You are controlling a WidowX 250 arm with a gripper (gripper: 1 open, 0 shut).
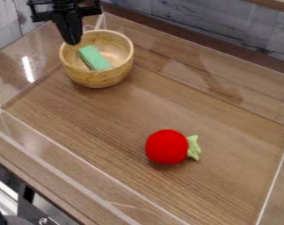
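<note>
A pale yellow bowl [109, 77] sits at the back left of the wooden table with a green block [92, 58] inside it. My dark gripper [72, 40] is at the bowl's upper left rim, above and left of the block, shut with nothing visible between its fingers. A red round object with a green top [168, 146] lies toward the front right.
The wooden table [109, 141] is clear in the middle and on the right except for the red object. A dark cable shows at the lower left corner.
</note>
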